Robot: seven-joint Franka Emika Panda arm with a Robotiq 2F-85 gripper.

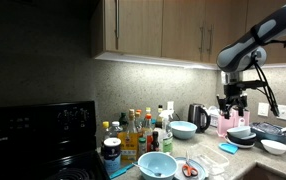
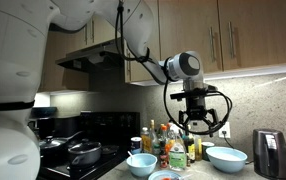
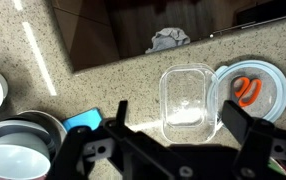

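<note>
High above the counter hangs my gripper (image 1: 232,115), open and holding nothing. In the wrist view its two dark fingers (image 3: 122,108) stand wide apart, and a clear rectangular plastic container (image 3: 188,103) lies on the counter below the gap. Right of the container sits a round clear-rimmed dish (image 3: 276,92) with orange-handled scissors (image 3: 247,90) in it. A bright blue item (image 3: 84,120) lies to the left, close to a stack of bowls (image 3: 18,150). In the second exterior view the gripper (image 2: 204,131) is well clear of everything on the counter.
A light blue bowl (image 1: 159,165) stands near several bottles (image 1: 133,138) at the counter's back. A blue bowl (image 1: 183,130) and a dark kettle (image 1: 198,117) are farther right. In the wrist view a crumpled cloth (image 3: 167,40) lies in the sink (image 3: 108,35).
</note>
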